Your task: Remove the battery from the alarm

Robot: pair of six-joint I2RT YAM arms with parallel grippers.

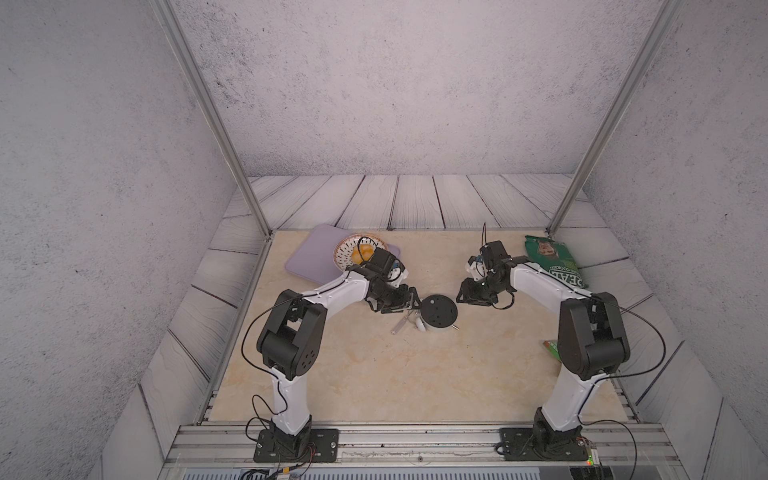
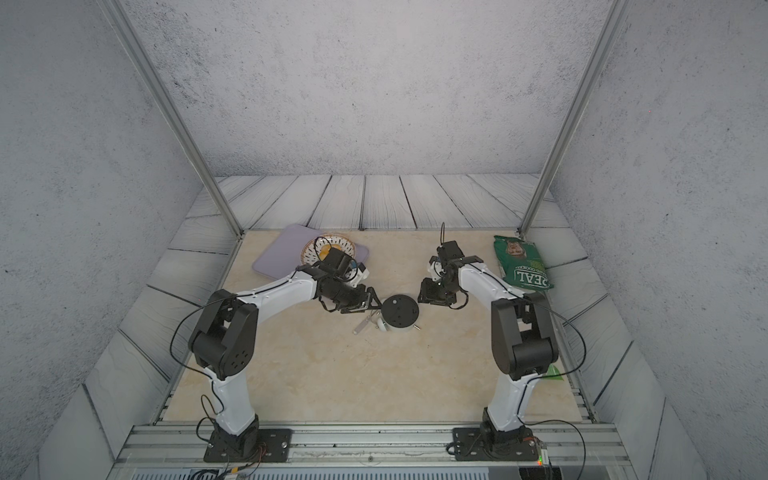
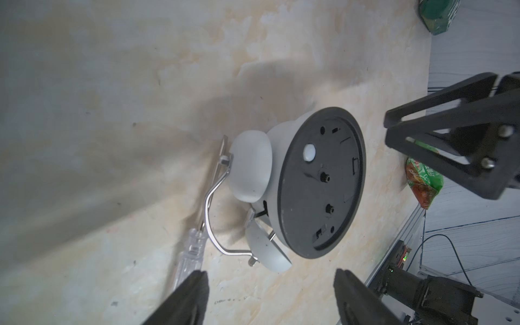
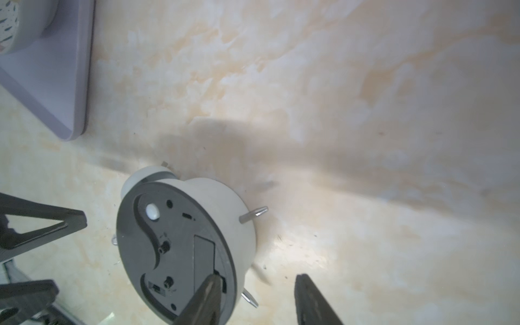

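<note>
The white alarm clock (image 1: pixel 438 311) lies in the middle of the table with its dark back facing up. In the right wrist view its battery cover (image 4: pixel 203 260) is on that back; no battery is visible. A clear-handled screwdriver (image 3: pixel 189 259) lies beside and partly under the clock's bells and handle. My left gripper hovers just left of the clock; its fingertips show apart, with nothing clearly between them, and its exact state is unclear. My right gripper is above the clock's right edge, its fingers apart and empty.
A lilac tray (image 1: pixel 304 260) with a patterned bowl (image 1: pixel 349 249) sits at back left. A green bag (image 1: pixel 552 257) is at back right, and another green packet (image 3: pixel 425 184) on the right side. The front middle of the table is clear.
</note>
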